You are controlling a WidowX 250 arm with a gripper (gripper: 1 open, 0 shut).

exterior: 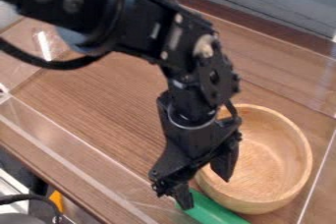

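My black gripper point(194, 184) is low at the front of the table, open, its fingers over the green object point(218, 214) at the bottom edge. Whether a finger touches it I cannot tell. A large beige bowl point(273, 193) is just right of the gripper, partly hidden behind it.
The wooden table point(92, 105) is clear on the left and behind. A pale wall point(262, 2) runs along the back. Cables and a yellow item lie beyond the table's edge at the lower left.
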